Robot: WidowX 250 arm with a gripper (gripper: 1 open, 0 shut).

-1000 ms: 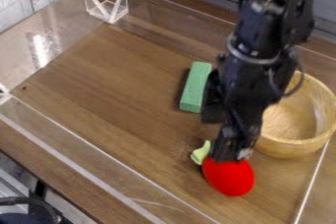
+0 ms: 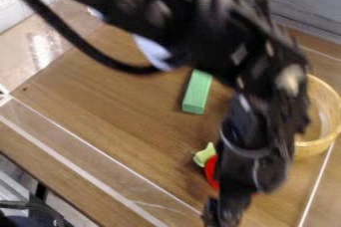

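Note:
My dark gripper (image 2: 226, 211) is blurred and reaches down over the lower right of the table, open, in front of a red object (image 2: 212, 171) with a pale green top (image 2: 205, 153). The red object is mostly hidden behind it. A green block (image 2: 197, 92) lies farther back, left of the arm. A tan bowl (image 2: 314, 131) sits at the right, partly covered by the arm.
The wooden table (image 2: 94, 112) is clear on the left. A wall or ledge (image 2: 306, 2) runs along the back, and the table's front edge is at the lower left.
The arm has swept down toward the front, now covering much of the red object and filling more of the upper view.

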